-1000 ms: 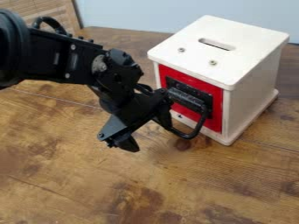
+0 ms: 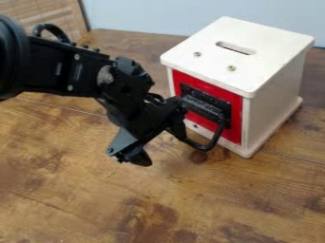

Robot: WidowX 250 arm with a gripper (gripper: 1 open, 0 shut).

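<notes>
A pale wooden box (image 2: 252,57) with a slot and two bolts on its top stands at the right. Its front carries a red panel (image 2: 191,82) with a dark plate and a black looped part at its lower middle. My black gripper (image 2: 137,147) hangs just in front of that panel at the left, tilted downward over the table, close to the looped part; whether it touches it is unclear. I cannot tell whether its fingers are open or shut.
The brown wooden table (image 2: 216,204) is otherwise clear in the foreground and at the right. A wooden board lies at the back left, behind my arm, and a pale wall runs along the back.
</notes>
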